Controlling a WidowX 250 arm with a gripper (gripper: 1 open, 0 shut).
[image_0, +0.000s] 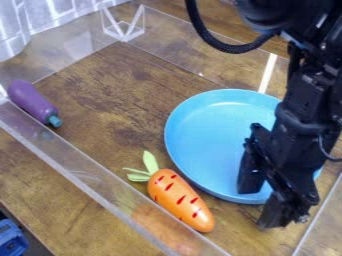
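My gripper (267, 190) hangs at the right, its black fingers low over the front right part of a blue plate (201, 135); I cannot tell whether it is open or shut. An orange toy carrot (179, 200) with red marks and pale green leaves lies just left of the plate, toward the front. A purple toy eggplant (32, 102) lies at the far left.
Clear plastic walls border the wooden floor (107, 120) at the back, front left and right. A blue object (7, 238) is at the lower left corner, outside the wall. The floor between eggplant and plate is clear.
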